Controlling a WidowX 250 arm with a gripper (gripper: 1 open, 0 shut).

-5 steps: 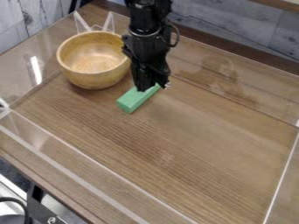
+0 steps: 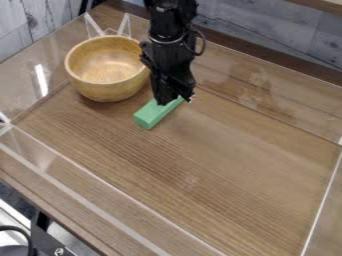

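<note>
A black robot gripper (image 2: 166, 85) hangs over the upper middle of the wooden tabletop, pointing down. Just below it lies a flat green block (image 2: 156, 114), angled diagonally, its upper end near or under the fingertips. Whether the fingers touch it or are closed is hard to make out.
A large tan bowl (image 2: 104, 70) sits to the left of the gripper, near the upper left. The right and lower parts of the wooden table (image 2: 227, 180) are clear. Dark cables lie beyond the table edge at the lower left.
The gripper has shifted very slightly compared with a second ago. The block and bowl look unchanged.
</note>
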